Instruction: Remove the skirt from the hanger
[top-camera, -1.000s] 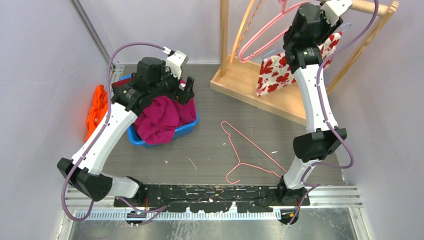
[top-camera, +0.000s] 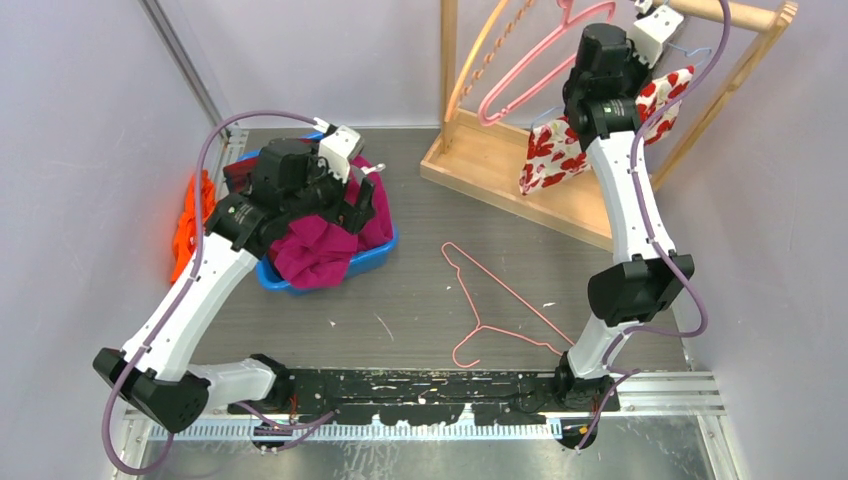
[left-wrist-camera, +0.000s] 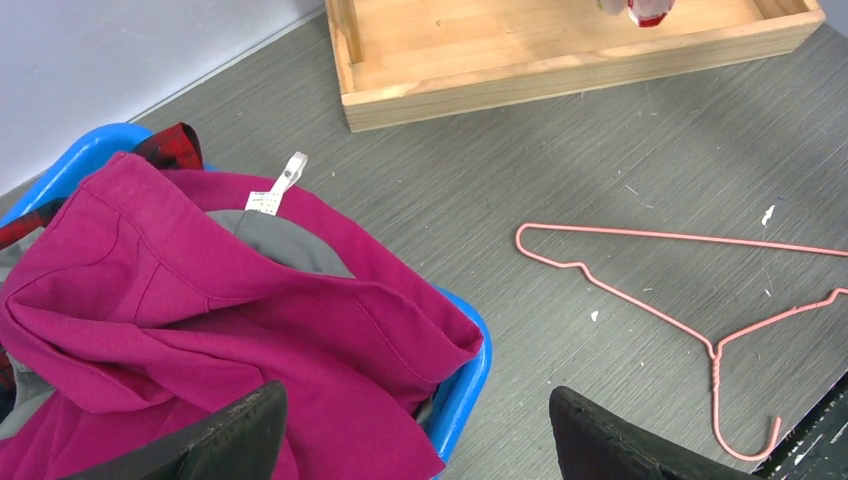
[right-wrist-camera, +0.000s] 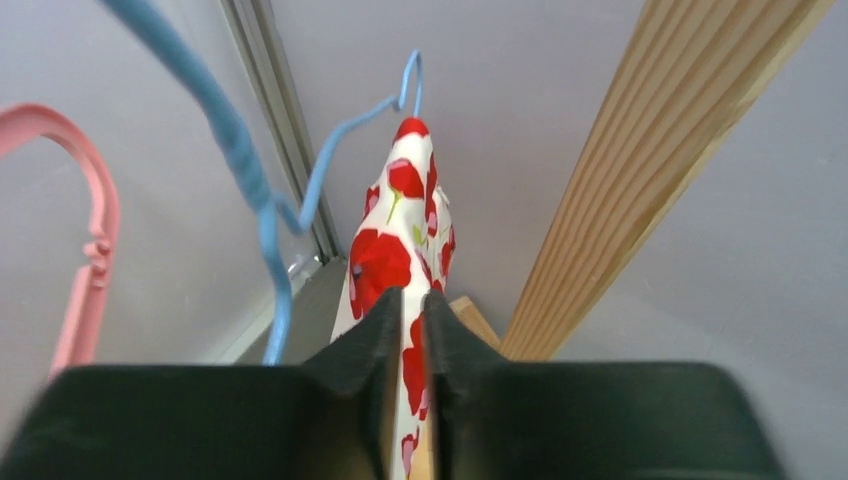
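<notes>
A white skirt with red flowers (top-camera: 553, 158) hangs on a light blue hanger (right-wrist-camera: 345, 125) at the wooden rack. My right gripper is up at the skirt, its fingers (right-wrist-camera: 350, 375) close together with a narrow gap. Printed cloth shows beyond and through that gap; whether any is pinched cannot be told. In the top view the right arm hides the skirt's middle. Over the blue basket, my left gripper stands open, with nothing held between its widely spaced fingers.
A blue basket (top-camera: 373, 259) holds magenta cloth (top-camera: 318, 250); orange cloth (top-camera: 185, 228) lies left of it. One pink hanger (top-camera: 478, 326) rests on the floor, and another pink hanger (top-camera: 537, 55) hangs on the rack (top-camera: 478, 180). Floor between basket and rack is clear.
The left arm has drawn slightly left and down over the basket. My right gripper has shifted a little, with the skirt and hanging pink hanger swaying.
</notes>
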